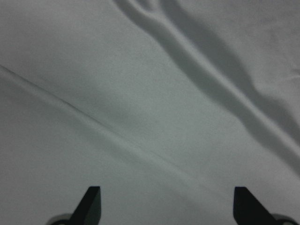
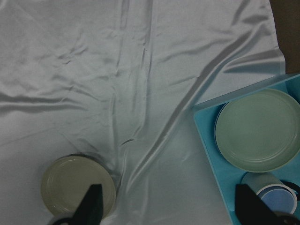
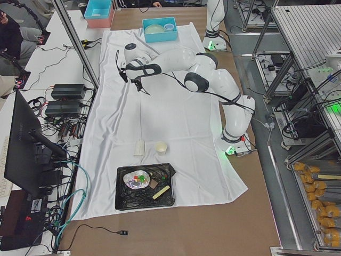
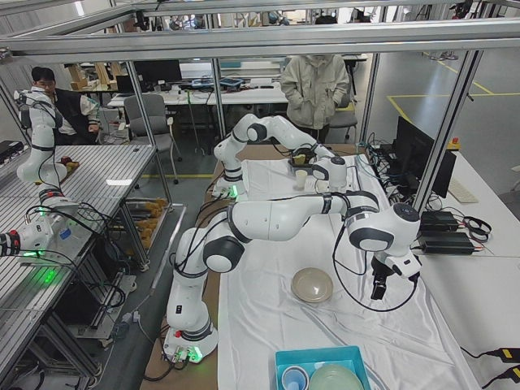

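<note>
My left gripper hangs over bare, creased white cloth, open with nothing between its fingers. My right gripper is open too, high over the cloth. Below it in the right wrist view lie a round beige plate (image 2: 75, 183) at lower left and a blue bin (image 2: 211, 159) holding a pale green plate (image 2: 258, 129) and a cup (image 2: 276, 199). The beige plate (image 4: 311, 284) also shows on the cloth in the camera right view.
At the other end of the cloth a black tray (image 3: 122, 197) holds a dish and small items. A white cup (image 3: 161, 149) stands and a pale, paper-like item (image 3: 139, 148) lies beside it. The cloth's middle is clear; a monitor and cables border one side.
</note>
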